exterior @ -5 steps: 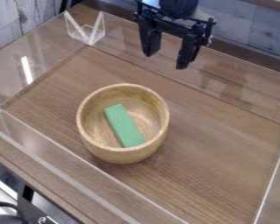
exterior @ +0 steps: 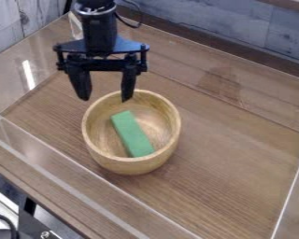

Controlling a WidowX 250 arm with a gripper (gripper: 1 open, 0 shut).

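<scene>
A round tan bowl (exterior: 131,159) sits on the wooden table, a green oblong block (exterior: 132,134) lying inside it. My dark gripper (exterior: 108,79) hangs above the bowl's back-left, open, with its two fingers spread wide apart and nothing seen between them.
The wooden table (exterior: 234,131) is clear to the right of the bowl and behind it. A raised clear plastic edge runs along the back. Dark cables show at the bottom left corner, beyond the table's edge.
My gripper has come from the back right of the table forward and to the left, down toward the bowl. The bowl and block look unmoved.
</scene>
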